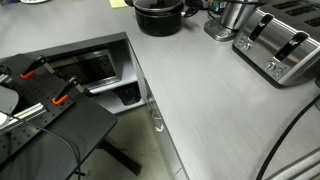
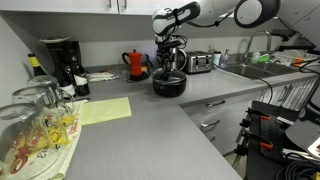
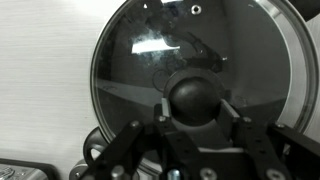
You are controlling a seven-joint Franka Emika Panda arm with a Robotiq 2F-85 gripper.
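A black pot (image 1: pixel 160 22) with side handles stands at the counter's back edge, cut off by the top of the first exterior view. Its glass lid (image 3: pixel 135 75) with a metal rim fills most of the wrist view. My gripper is shut on the lid's round black knob (image 3: pixel 194 94), one finger on either side. In the second exterior view the arm comes down over the pot (image 2: pixel 169 83), the gripper (image 2: pixel 168 66) at its top. The lid lies at or just above the pot's rim; whether it touches all round cannot be told.
A silver toaster (image 1: pixel 282 42) and a metal vessel (image 1: pixel 228 20) stand right of the pot. A red kettle (image 2: pixel 134 66), a yellow cloth (image 2: pixel 100 110) and a printed towel with upturned glasses (image 2: pixel 45 140) are on the other side. The counter's front stretch (image 1: pixel 190 90) is clear.
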